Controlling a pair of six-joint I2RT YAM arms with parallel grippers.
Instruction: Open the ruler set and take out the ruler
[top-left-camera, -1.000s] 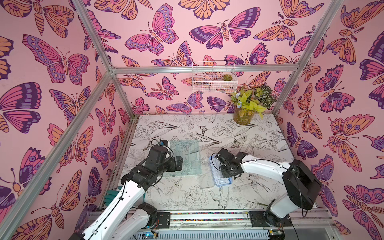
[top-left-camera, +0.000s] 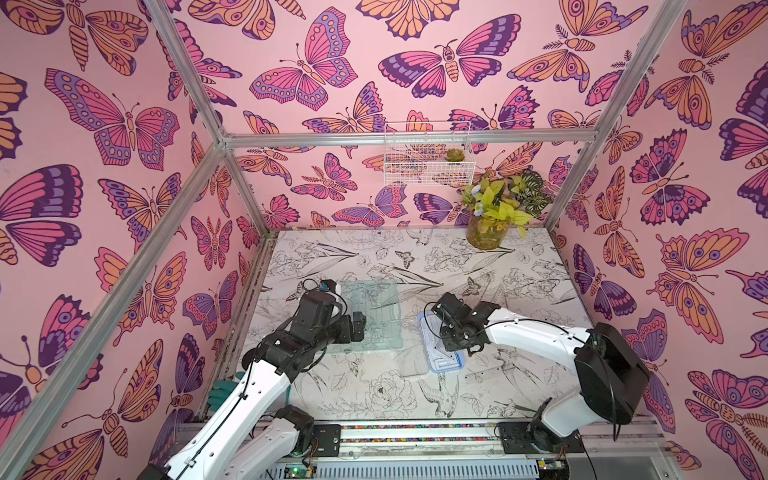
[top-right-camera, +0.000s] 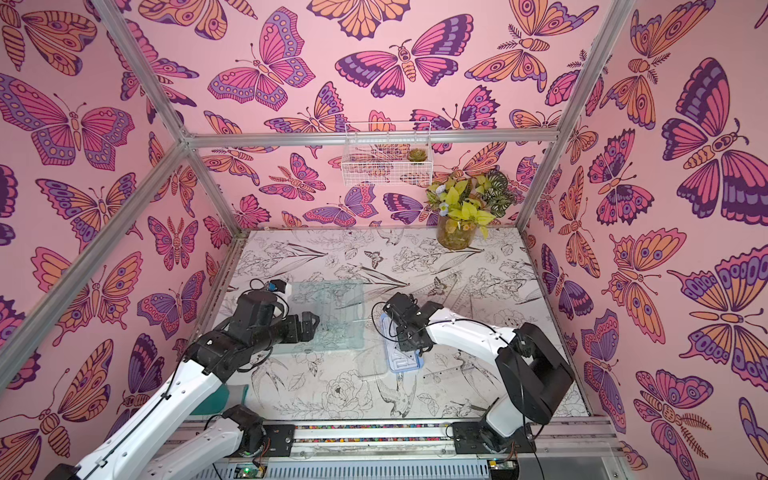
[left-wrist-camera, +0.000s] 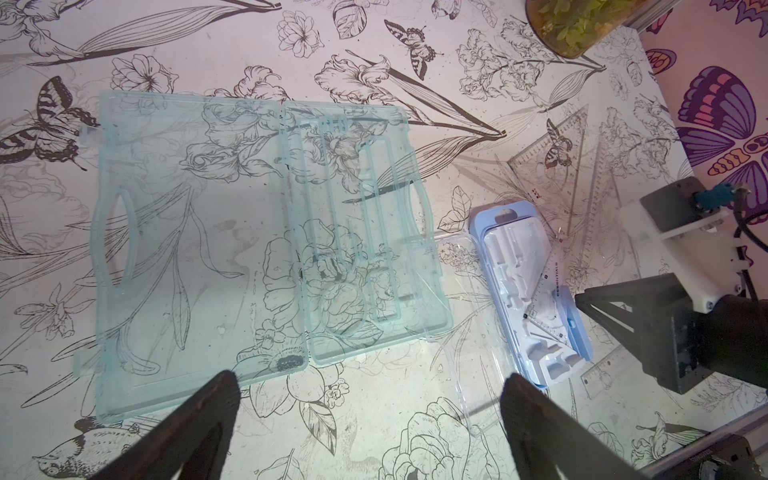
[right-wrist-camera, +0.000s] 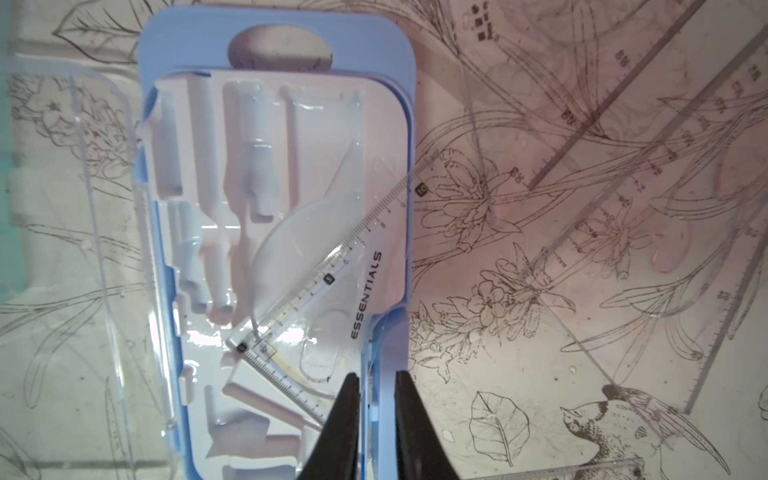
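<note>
The blue ruler case (right-wrist-camera: 392, 48) lies open on the table, its clear lid (left-wrist-camera: 472, 376) folded out to the left. Inside the white tray (right-wrist-camera: 320, 112) rests a clear ruler piece (right-wrist-camera: 344, 248) with a scale, slanted across it and overhanging the right rim. At the case's right side, my right gripper points down with its fingertips close together, the blue side edge showing between them. Over the teal case, my left gripper (top-left-camera: 359, 325) hangs open and empty; its two fingers are blurred at the bottom of the left wrist view.
An opened teal transparent case (left-wrist-camera: 192, 240) lies left of the blue one. Clear set squares (left-wrist-camera: 572, 160) are spread on the table to the blue case's right. A potted plant (top-left-camera: 488, 232) stands at the back right. The front middle is bare.
My right arm has shifted slightly toward the front right, its elbow a little lower. The left arm holds still, and the cases look almost unmoved.
</note>
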